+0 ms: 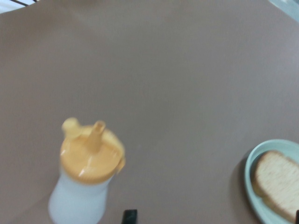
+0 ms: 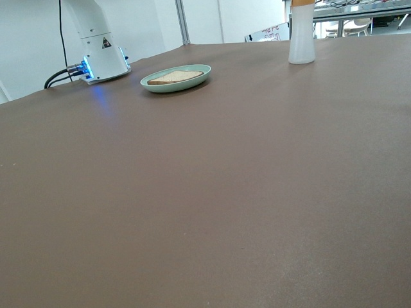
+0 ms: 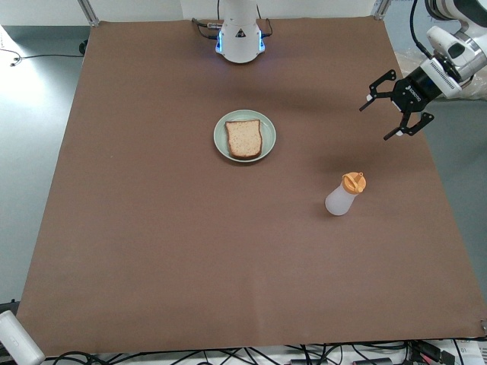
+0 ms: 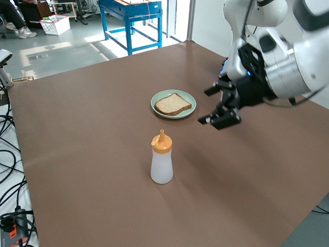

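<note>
A white squeeze bottle [image 3: 341, 196] with an orange cap stands upright on the brown table [image 3: 152, 228], also seen at near left in the wrist view [image 1: 84, 186]. A slice of bread [image 3: 243, 139] lies on a pale green plate [image 4: 185, 111] farther toward the robot base. My gripper [image 3: 373, 122] hangs open above the table's right edge in the left camera view, higher than the bottle and off to its side, with nothing seen between its fingers.
The white robot base [image 3: 240, 42] with cables is at the far edge. Cables and equipment line another edge. Most of the table is clear.
</note>
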